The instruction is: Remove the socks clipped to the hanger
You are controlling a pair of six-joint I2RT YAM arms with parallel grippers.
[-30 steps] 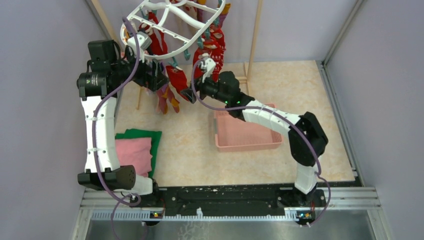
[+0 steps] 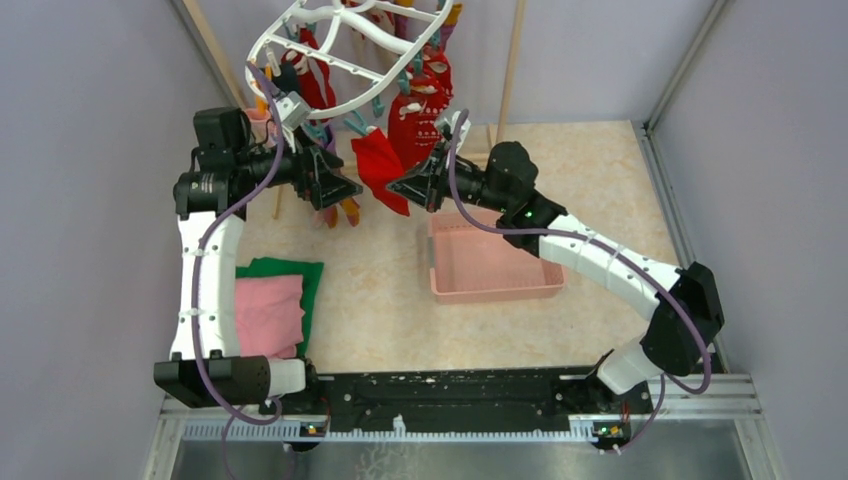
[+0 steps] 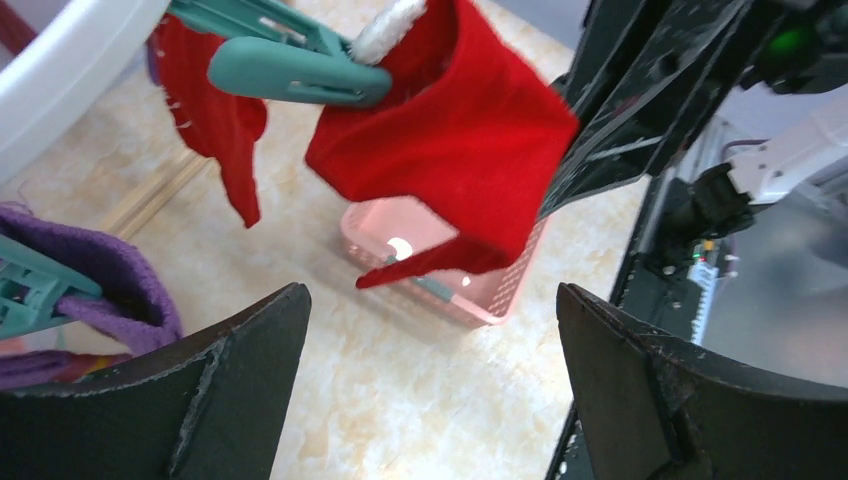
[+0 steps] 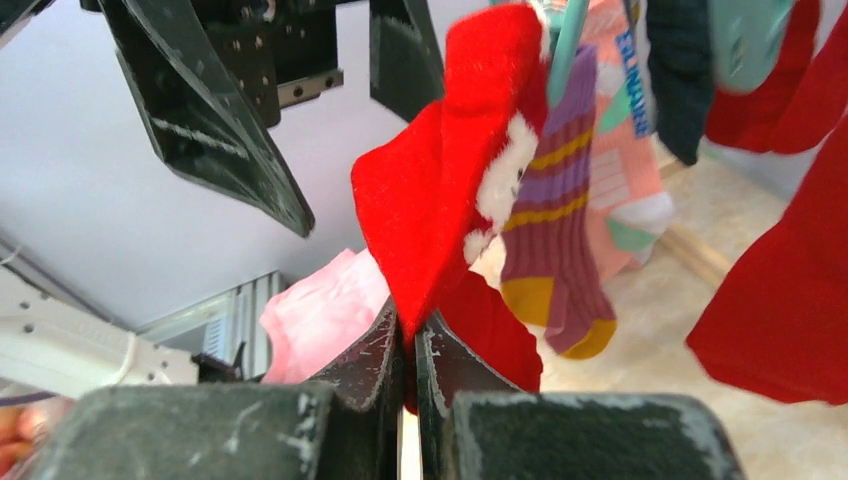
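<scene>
From the white hanger point(image 2: 357, 98) hang several socks on teal clips. A red sock point(image 2: 375, 165) at the front hangs from a teal clip point(image 3: 290, 70); my right gripper is shut on its lower part, pulling it toward the right. My left gripper stands open just left of that sock, its fingers empty. In the right wrist view a purple striped sock point(image 4: 550, 230) and other red socks hang behind.
A pink bin point(image 2: 495, 290) sits below on the board. A pink cloth point(image 2: 267, 315) on a green one lies at front left. Wooden poles stand behind the hanger.
My right gripper has moved to the right, and the held sock's lower end is drawn out with it. My left gripper has moved slightly right and toward the front.
</scene>
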